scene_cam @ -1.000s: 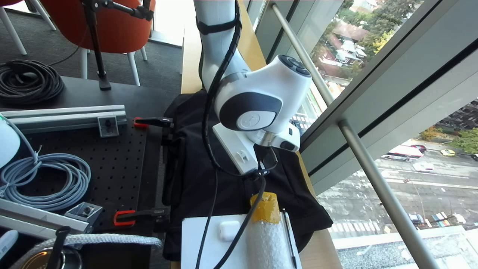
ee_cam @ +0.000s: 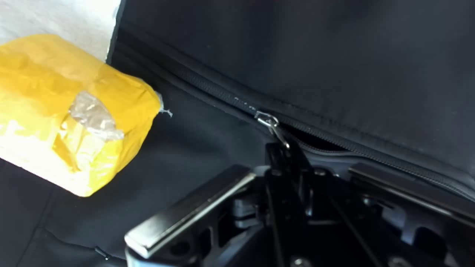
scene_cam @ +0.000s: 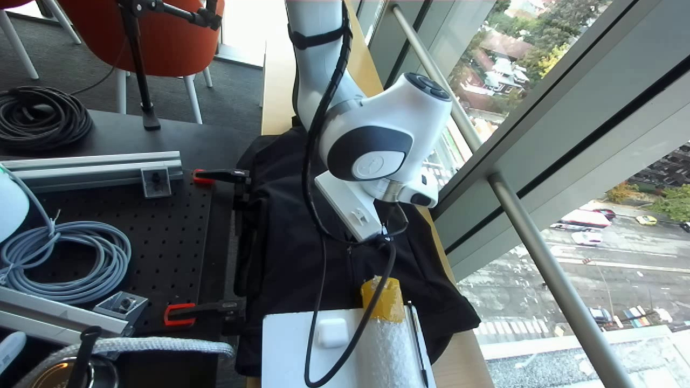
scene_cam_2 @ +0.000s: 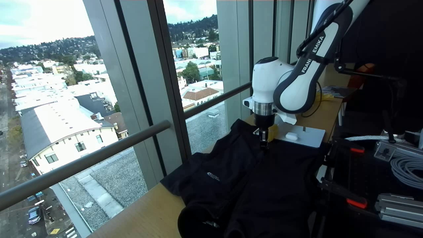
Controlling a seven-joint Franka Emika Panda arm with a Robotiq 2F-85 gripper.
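A black jacket (scene_cam_2: 273,178) lies spread over the wooden ledge. In the wrist view its zipper (ee_cam: 213,89) runs diagonally from upper left to lower right. The metal slider (ee_cam: 265,118) sits mid-way, and its pull tab (ee_cam: 280,136) slants down to the fingertips. My gripper is shut on the end of this pull tab, the fingers pointing down at the cloth. To the right of the slider a narrow dark gap shows between the zipper's edges; to its left they lie together. In exterior view 1 the arm hides the fingertips.
A roll with yellow tape (scene_cam: 388,300) lies on a white board (scene_cam: 291,343) at the jacket's edge, close to my gripper. A small white object (scene_cam: 333,333) rests on that board. Clamps (scene_cam: 223,175) line the side of the ledge; a window rail (scene_cam: 563,281) borders the other.
The arm has moved a short way away from the white board, up and slightly right in exterior view 1, its cable shifting too. The roll and board are unmoved.
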